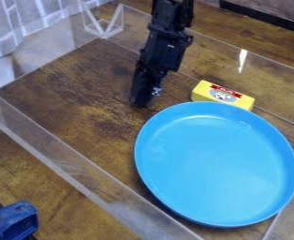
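Note:
The black robot arm reaches down from the top middle, and its dark gripper (146, 92) is low over the wooden board, left of a yellow box (222, 96) with a red label and a white figure on it. The gripper looks shut, with nothing visible between its fingers, though it is small and dark here. Below and right of it lies a large blue plate (214, 164).
A blue object (9, 221) sits at the bottom left, beyond a clear plastic edge (75, 183). Clear plastic also shows at the top left. The left part of the board (68, 103) is bare.

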